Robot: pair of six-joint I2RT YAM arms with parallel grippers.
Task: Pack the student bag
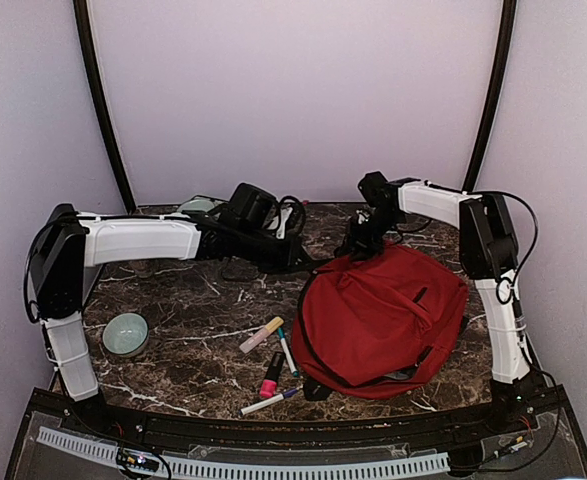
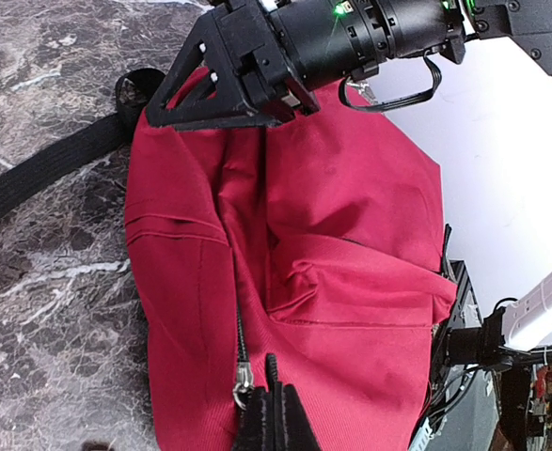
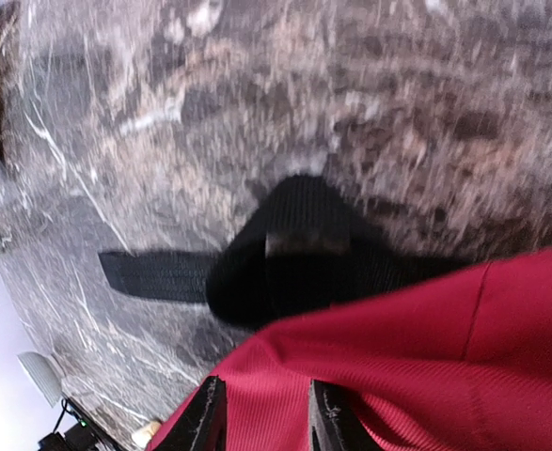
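The red student bag (image 1: 373, 330) lies on the right half of the table. My right gripper (image 1: 358, 250) is at its back top edge, shut on the red fabric; in the left wrist view it sits over the bag's rim beside a black strap (image 2: 50, 164). My left gripper (image 1: 308, 262) is shut at the bag's left top edge; in the left wrist view its tips are by the zipper pull (image 2: 243, 376), and whether anything thin is between them is unclear. Glue sticks or markers (image 1: 261, 334) lie left of the bag, with a pink bottle (image 1: 271, 375) and a pen (image 1: 263, 405).
A pale bowl (image 1: 125, 334) sits at the front left. A pale green item (image 1: 201, 204) is at the back left, partly behind my left arm. The marble table is mostly clear around the left-middle.
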